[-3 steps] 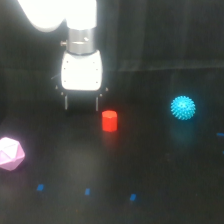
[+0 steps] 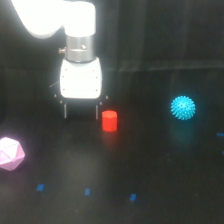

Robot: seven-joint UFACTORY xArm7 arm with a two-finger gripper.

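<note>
My gripper (image 2: 82, 112) points down from the white arm at the upper left, its two thin fingers spread wide with nothing visible between them. Just right of the right finger (image 2: 97, 112) a small red cylinder (image 2: 109, 121) stands upright on the dark table. A narrow gap separates finger and cylinder in the picture; how far apart they are in depth I cannot tell. At the right lies a light-blue knobbly ball (image 2: 183, 108). A pale pink many-sided block (image 2: 10, 154) rests at the left edge, partly cut off by the frame.
Small blue marks dot the black table (image 2: 110, 165): one blue mark (image 2: 40, 187) at the front left, another mark (image 2: 133, 198) near the front middle, and others. Between the red cylinder and the ball the surface is clear, as is most of the front.
The gripper has come down slightly in the picture, its fingers still apart. The cylinder, ball and pink block have not moved.
</note>
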